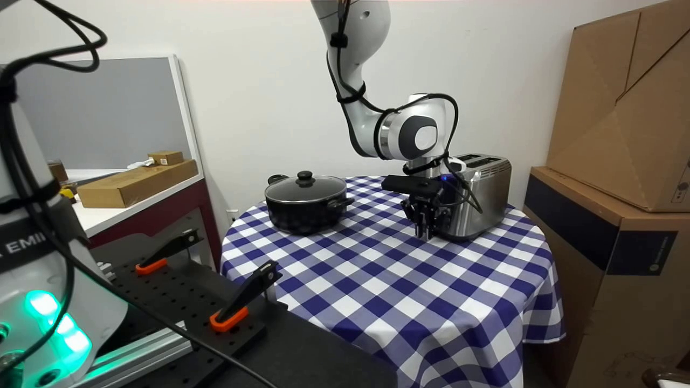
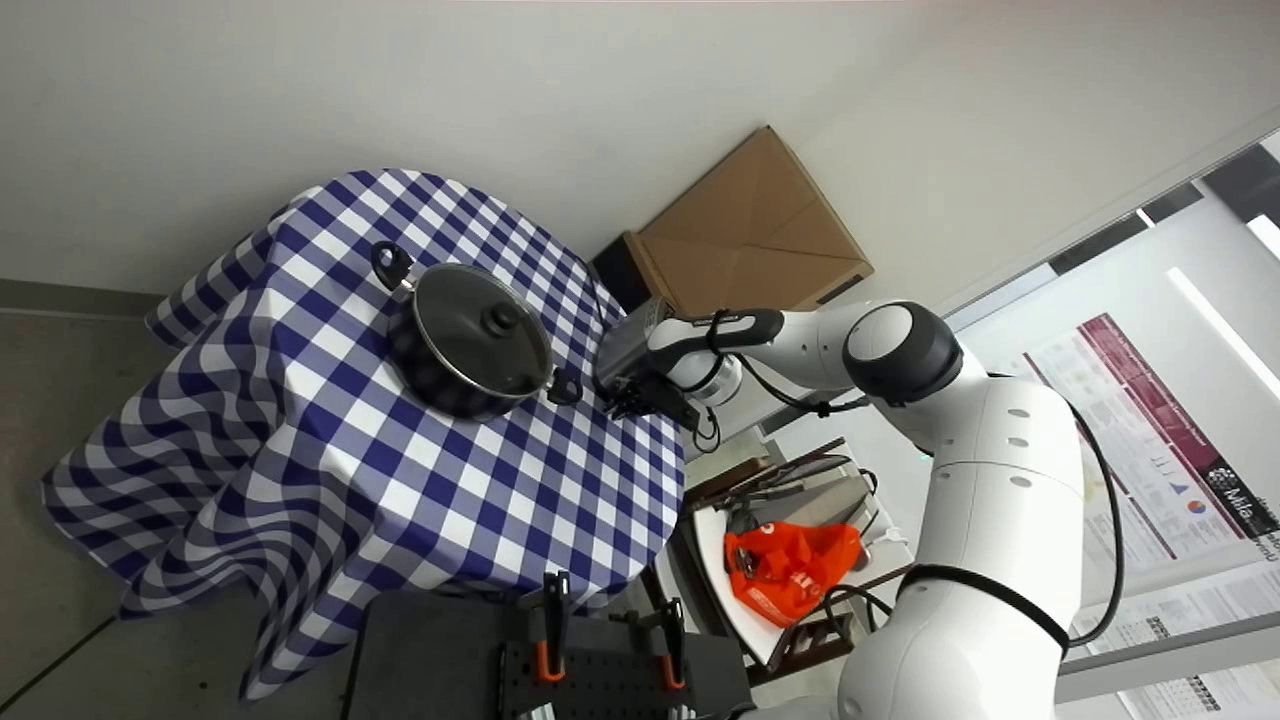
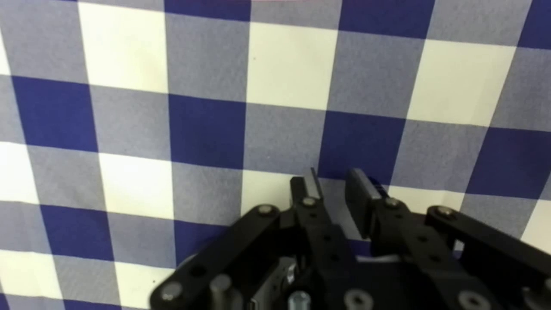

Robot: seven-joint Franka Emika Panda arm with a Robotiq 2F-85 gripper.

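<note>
My gripper points down at the blue-and-white checked tablecloth (image 3: 286, 67), its fingertips low over the cloth. The fingers stand a little apart, and only cloth shows between them, so the gripper is open and empty. In exterior view 1 the gripper (image 1: 423, 234) is just left of a silver toaster (image 1: 485, 200), which the hand partly covers. A black pot (image 1: 304, 210) with a glass lid stands at the table's left; in exterior view 2 the pot's handle appears close beside the hand, and the toaster (image 2: 624, 342) is largely behind the wrist.
Cardboard boxes (image 1: 621, 116) stand right of the table. Black clamps with orange ends (image 1: 229, 320) rise from the dark mounting bench (image 1: 310, 355) at the near left. The cloth in the middle and front of the table is clear.
</note>
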